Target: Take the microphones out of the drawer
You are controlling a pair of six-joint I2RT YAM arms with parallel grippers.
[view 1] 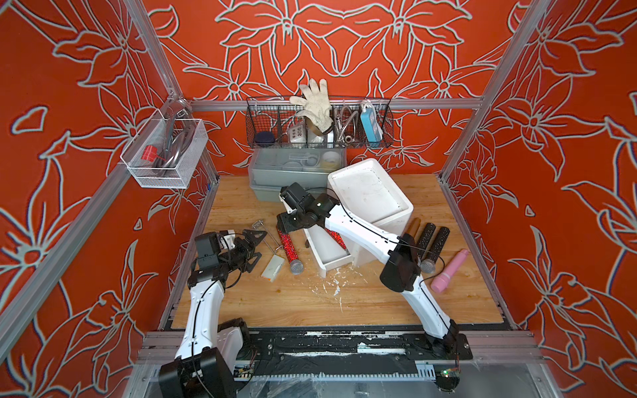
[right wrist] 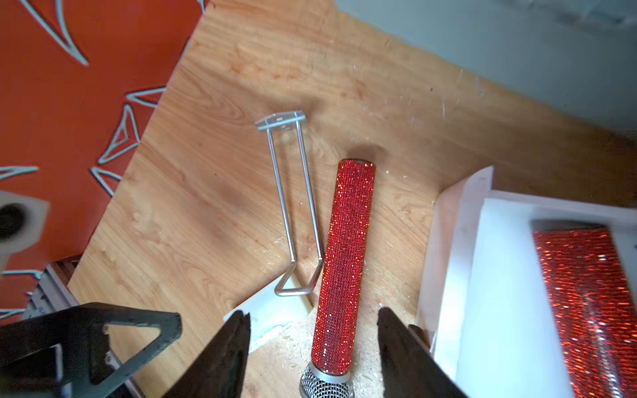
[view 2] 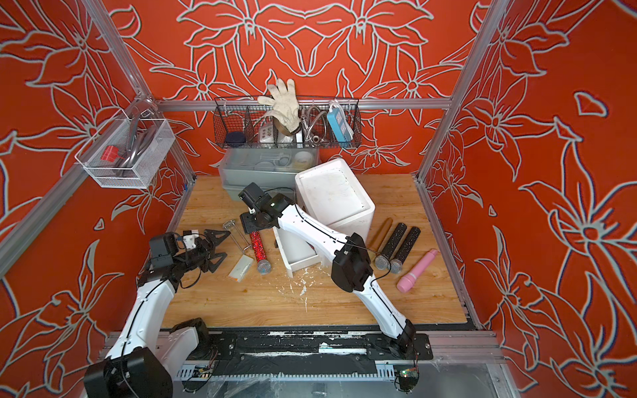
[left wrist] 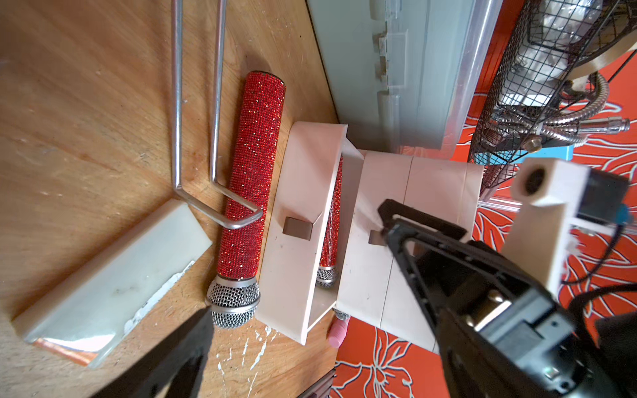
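A red glittery microphone (left wrist: 248, 165) lies on the wood outside the open white drawer (left wrist: 292, 232), along its front. A second red microphone (right wrist: 584, 298) lies inside the drawer. My right gripper (view 1: 285, 222) hangs above the outside microphone's top end; in the right wrist view its fingers stand apart at either side of that microphone, with nothing visible between them but the microphone below. My left gripper (view 1: 255, 248) stands open at the left, beside a metal wire holder (right wrist: 286, 199).
A grey plastic box (view 1: 292, 192) is behind, under a wire basket. A pale block (left wrist: 112, 285) lies front-left. Black microphones (view 1: 438, 245), a brown one and a pink one (view 1: 451, 268) lie right of the white unit.
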